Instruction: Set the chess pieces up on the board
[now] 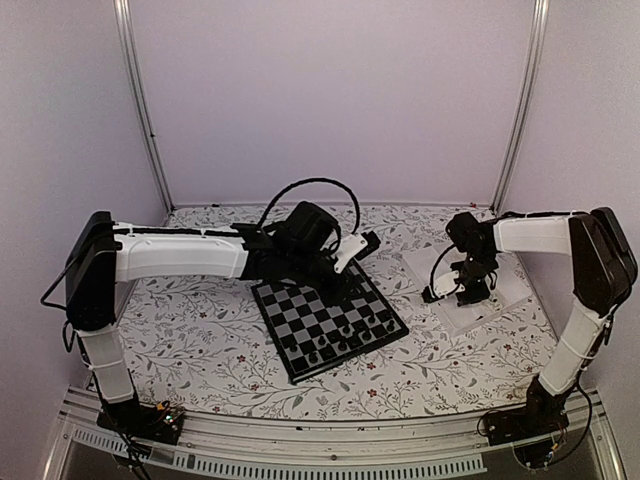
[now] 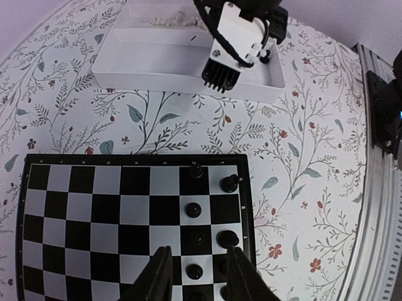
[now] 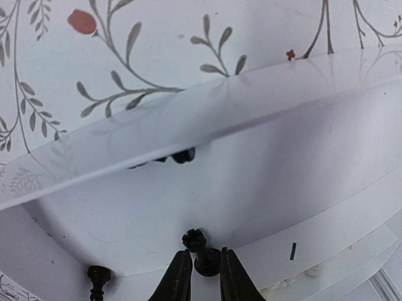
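The chessboard carries several black pieces along one side, among them a black piece near a corner. My left gripper hangs over the board, fingers apart and empty. My right gripper is over the white tray, its fingers apart on either side of a black piece; whether they touch it is unclear. Another black piece lies in the tray's corner, and dark pieces show by the tray wall.
White pieces lie in the tray's far compartment. The patterned table is clear left of the board and in front of it. Walls enclose the table at back and sides.
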